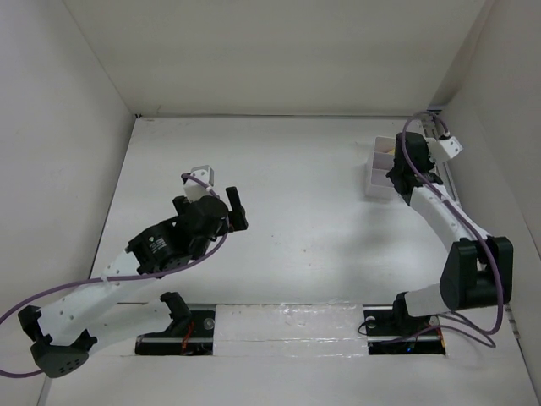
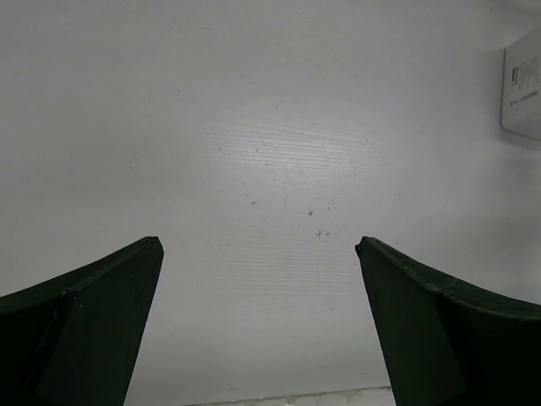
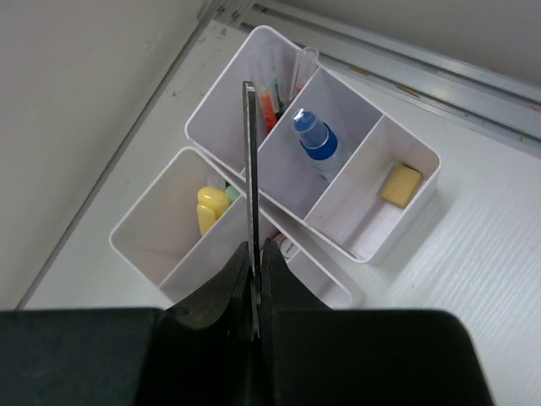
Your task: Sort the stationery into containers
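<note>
My right gripper is shut on a long thin metal ruler (image 3: 250,144), held over two white divided containers (image 3: 211,101) at the table's right. In the right wrist view these hold pens (image 3: 267,108), a blue-capped bottle (image 3: 314,139), a tan block (image 3: 401,184) and yellow items (image 3: 213,203); other contents are partly hidden. My left gripper stands open over bare table at the left, nothing between its fingers.
The middle and back of the table (image 1: 270,186) are clear. Walls enclose the back and sides, with a metal rail (image 3: 406,85) beside the containers. A white object (image 2: 524,85) edges into the left wrist view.
</note>
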